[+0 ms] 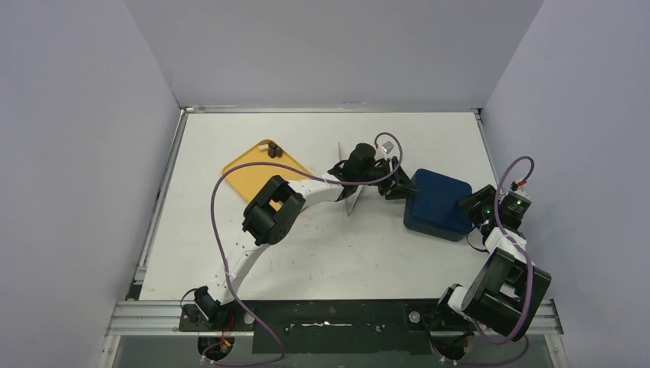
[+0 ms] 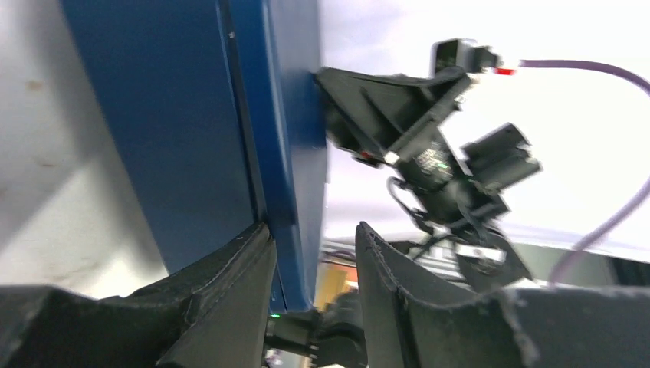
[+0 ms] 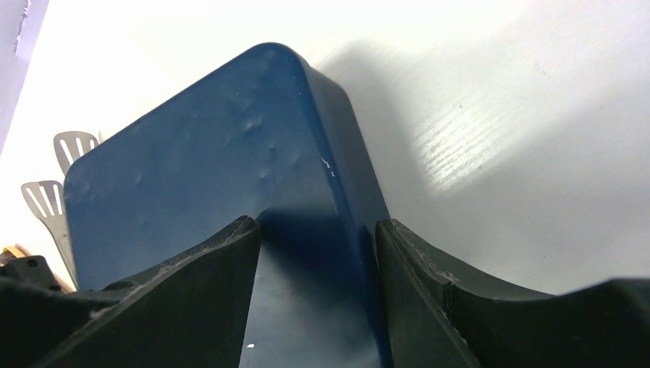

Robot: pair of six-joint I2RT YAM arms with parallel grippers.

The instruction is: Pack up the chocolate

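Observation:
A dark blue box (image 1: pixel 437 199) with its lid on lies on the right half of the table. My left gripper (image 1: pixel 400 188) is at its left side; in the left wrist view its fingers (image 2: pixel 222 299) are part open at the box's edge. My right gripper (image 1: pixel 467 205) is at the right side, open over the lid's edge, as the right wrist view shows. The chocolates (image 1: pixel 274 150) appear as small dark pieces with a pale one at the back of a yellow tray (image 1: pixel 253 180); their exact kind is too small to tell.
Spatulas (image 3: pixel 47 207) lie between tray and box, partly under my left arm. The front middle and back of the table are clear. Side walls bound the table, with the right one close to my right arm.

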